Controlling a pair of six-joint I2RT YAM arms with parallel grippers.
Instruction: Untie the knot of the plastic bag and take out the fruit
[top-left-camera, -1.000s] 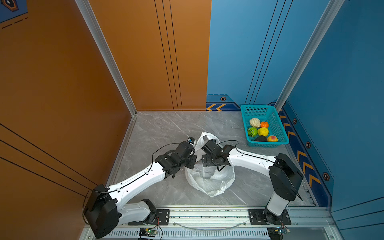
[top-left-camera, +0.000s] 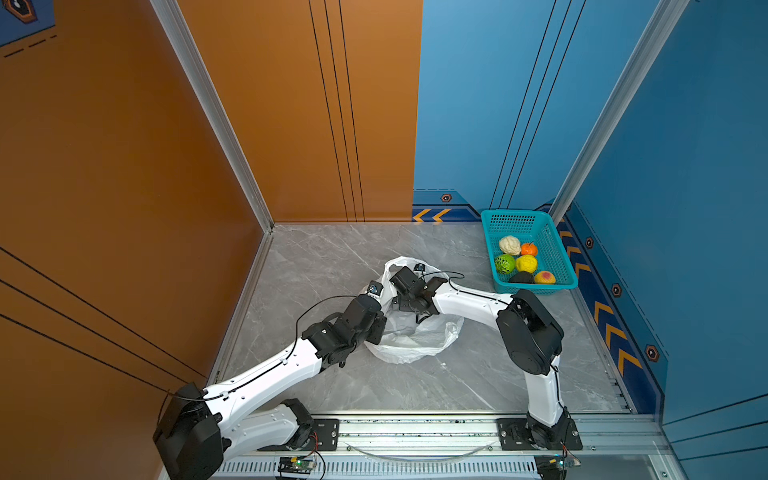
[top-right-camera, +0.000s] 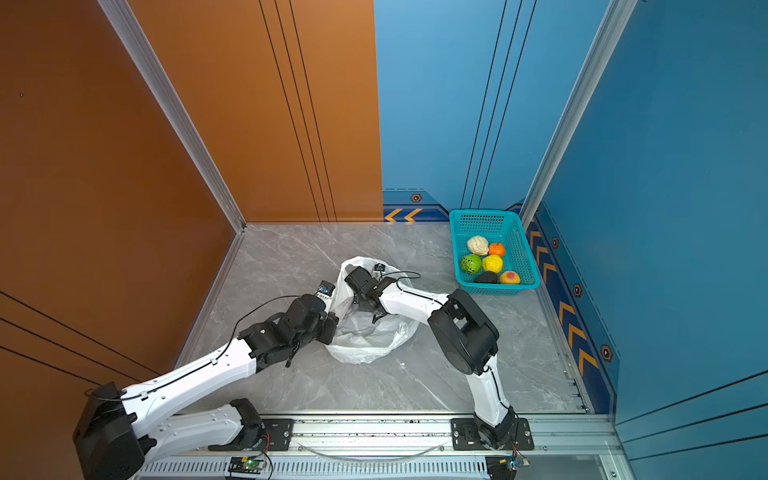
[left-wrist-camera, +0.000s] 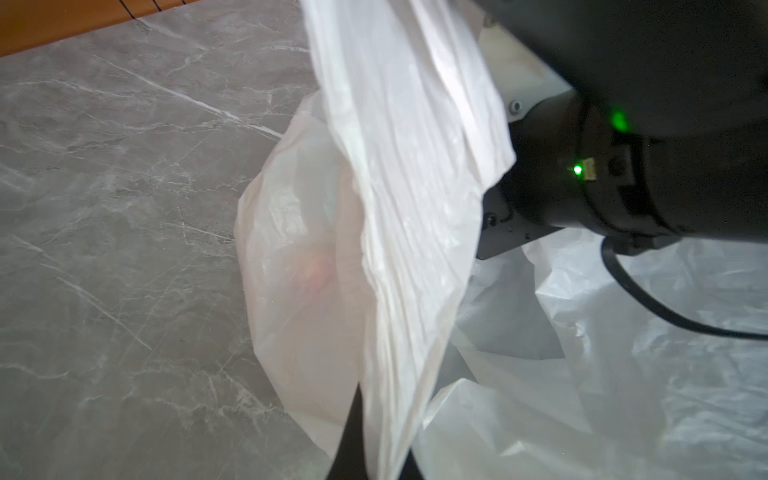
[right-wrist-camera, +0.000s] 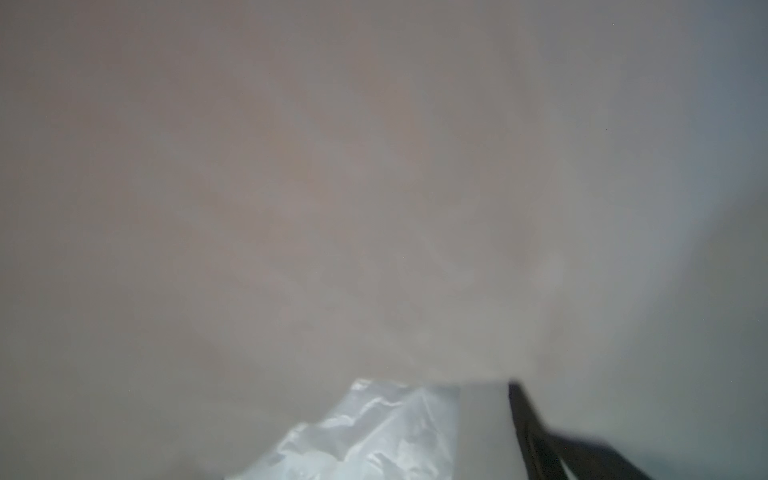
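Observation:
The white plastic bag lies open on the grey table, a faint pinkish shape showing through it in the left wrist view. My left gripper is shut on a bunched strip of bag at the bag's left side. My right gripper is inside the bag's mouth, facing left; in the right wrist view white plastic fills most of the picture and one dark finger shows, open. What lies between its fingers is hidden.
A teal basket at the back right holds several fruits and vegetables. The grey table is clear at the back left and around the bag.
My left gripper has moved left and slightly toward the front. My right gripper has moved left and away from the front, and the bag has shifted with them.

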